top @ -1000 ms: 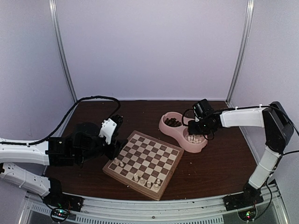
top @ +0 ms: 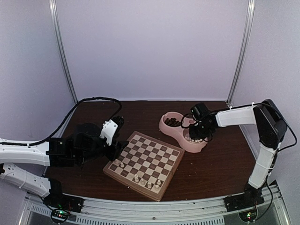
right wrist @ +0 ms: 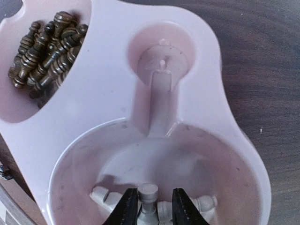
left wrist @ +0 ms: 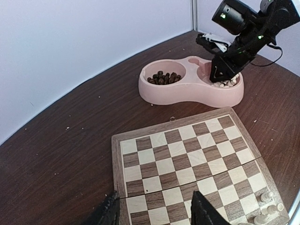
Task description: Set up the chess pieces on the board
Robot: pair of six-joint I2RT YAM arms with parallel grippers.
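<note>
The chessboard [top: 148, 158] lies at an angle on the table, with a few white pieces [top: 136, 178] standing along its near edge and a single white piece [top: 122, 164] near its left corner. In the right wrist view, several white pieces [right wrist: 204, 203] lie in the pink bowl [right wrist: 93, 150]. My right gripper is down in this bowl, fingers apart, with the head of an upright-looking white piece [right wrist: 148, 191] between its fingers; a gap shows on its right side. Over the board's left part, my left gripper hangs open and empty.
Dark pieces [right wrist: 49, 51] fill the other bowl of the pink double dish [top: 176, 131], behind the board. Most board squares are bare. Open table [left wrist: 61, 154] extends left of the board, and there is free room right of the dish.
My right arm moved slightly left over the white-piece bowl and lower toward the pieces. The left arm and the board have stayed still.
</note>
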